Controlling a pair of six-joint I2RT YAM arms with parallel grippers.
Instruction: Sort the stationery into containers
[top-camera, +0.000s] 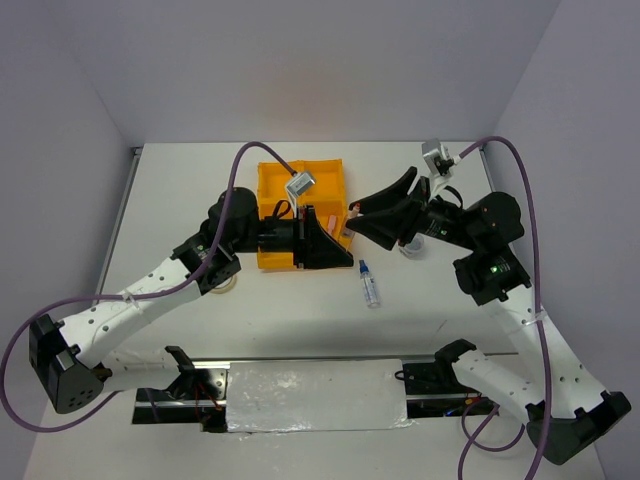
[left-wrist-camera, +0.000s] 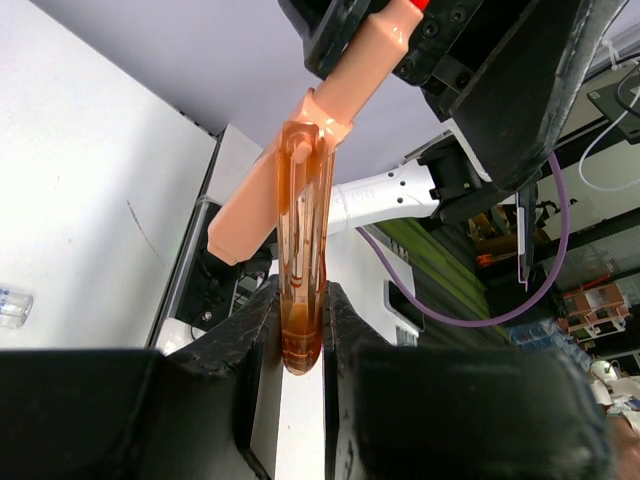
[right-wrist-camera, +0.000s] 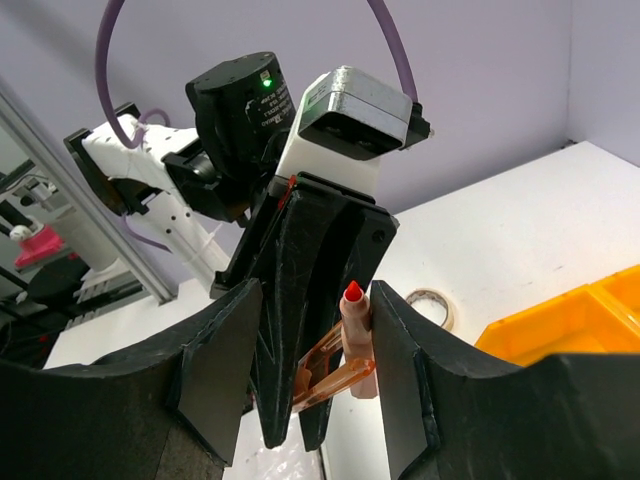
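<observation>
A translucent orange cap (left-wrist-camera: 303, 240) stands upright in my left gripper (top-camera: 347, 262), which is shut on it. Just beyond it is a peach marker (left-wrist-camera: 365, 65) with a bare red tip, tilted in the left wrist view. My right gripper (top-camera: 352, 210) has its fingers parted around this marker. In the right wrist view the marker body (right-wrist-camera: 357, 335) lies along the right-hand finger (right-wrist-camera: 395, 350), with a clear gap to the other finger (right-wrist-camera: 235, 325). Marker and cap overlap in view; whether they touch, I cannot tell.
An orange divided tray (top-camera: 275, 185) stands behind the grippers, holding a pink item (top-camera: 332, 224). A clear bottle with a blue cap (top-camera: 370, 288) lies in front. A tape roll (top-camera: 226, 284) is at left and a pale round item (top-camera: 413, 247) at right. The front table is mostly clear.
</observation>
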